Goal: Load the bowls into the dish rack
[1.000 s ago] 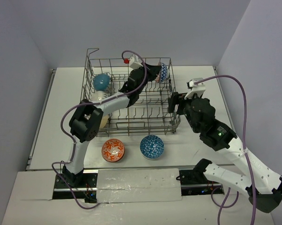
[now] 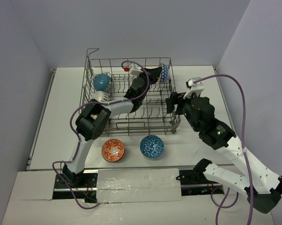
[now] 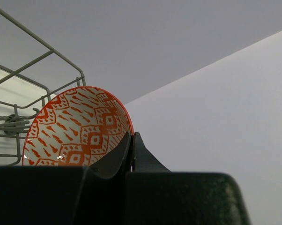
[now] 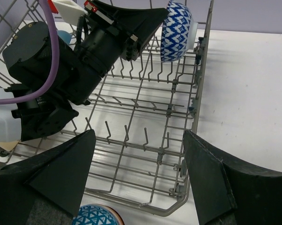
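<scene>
My left gripper [image 2: 157, 73] is shut on the rim of a bowl [image 2: 164, 73] standing on its side at the rack's back right. Its outside has a blue-and-white pattern; the inside shows orange in the left wrist view [image 3: 75, 124]. My right gripper [image 2: 173, 103] stands open beside the rack's right side, nothing between its fingers. An orange bowl [image 2: 113, 150] and a blue bowl [image 2: 151, 146] sit on the counter in front of the dish rack [image 2: 145, 126].
The rack's left side holds a blue bowl [image 2: 101, 81] and a pale bowl [image 2: 100, 96]. Its middle front rows look empty. White counter is clear at left and right; grey walls surround it.
The left arm and gripper, with the bowl, have shifted slightly right toward the rack's back-right edge. The right arm is nearly unchanged.
</scene>
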